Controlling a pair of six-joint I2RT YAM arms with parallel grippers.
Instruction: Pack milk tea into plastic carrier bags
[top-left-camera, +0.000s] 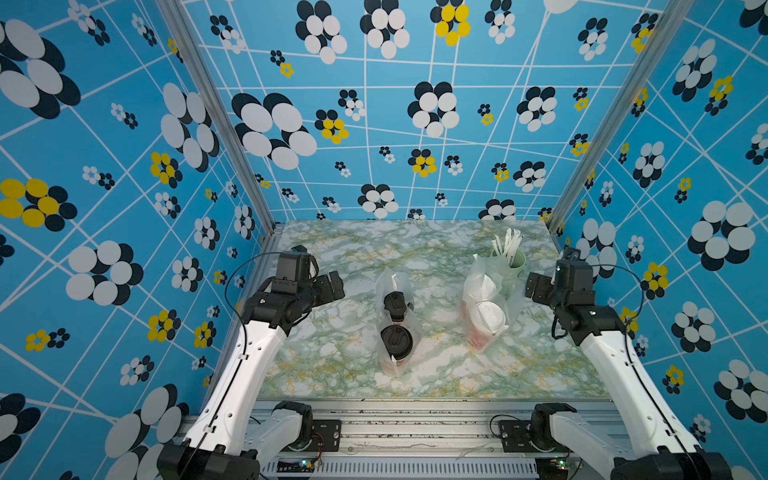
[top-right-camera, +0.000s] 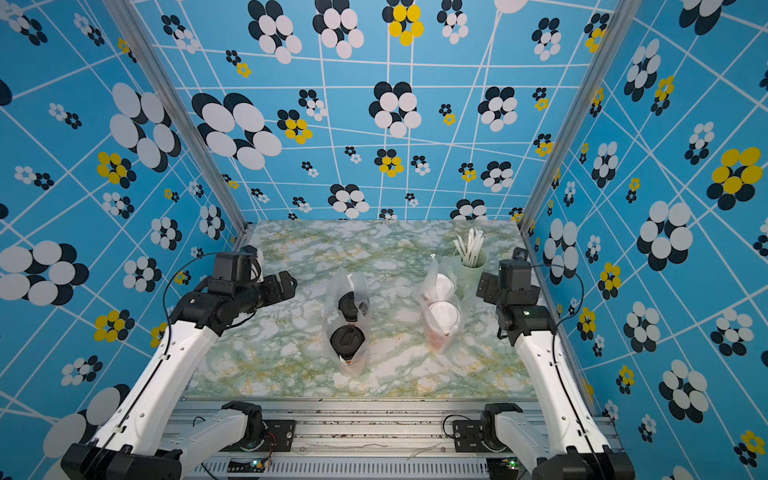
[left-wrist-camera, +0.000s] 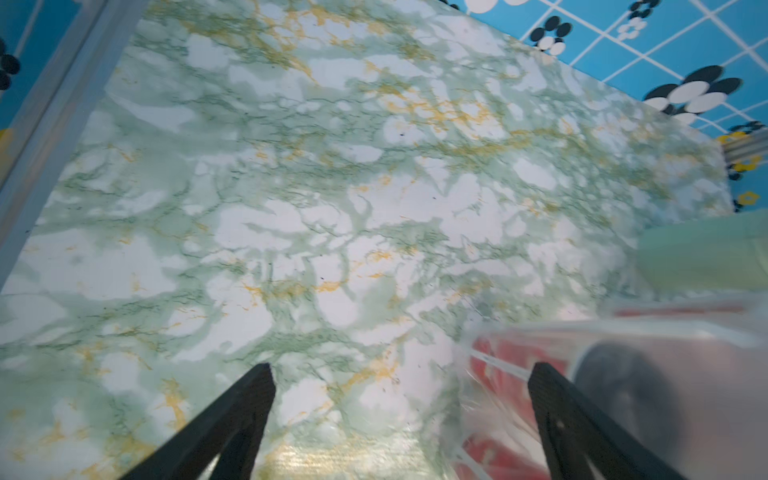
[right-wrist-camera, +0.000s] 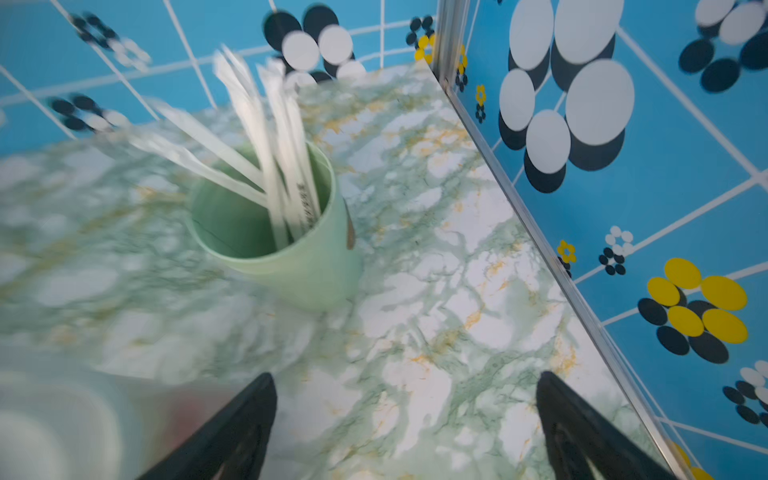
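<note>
In the top left view, a clear plastic bag (top-left-camera: 382, 340) stands left of centre, holding two cups with black lids (top-left-camera: 396, 341). Right of it, a second clear bag (top-left-camera: 475, 344) holds two cups with white lids (top-left-camera: 485, 318). Both bags rest on the marble table. My left gripper is open and empty, out to the left of the black-lidded cups; their bag shows blurred at the lower right of the left wrist view. My right gripper is also open and empty, right of the white-lidded pair.
A pale green cup (right-wrist-camera: 320, 272) with several white wrapped straws (right-wrist-camera: 276, 168) stands at the back right, close to the white-lidded bag. Bare marble table (top-left-camera: 336, 360) lies left of the bags and behind them. Blue patterned walls enclose the sides and back.
</note>
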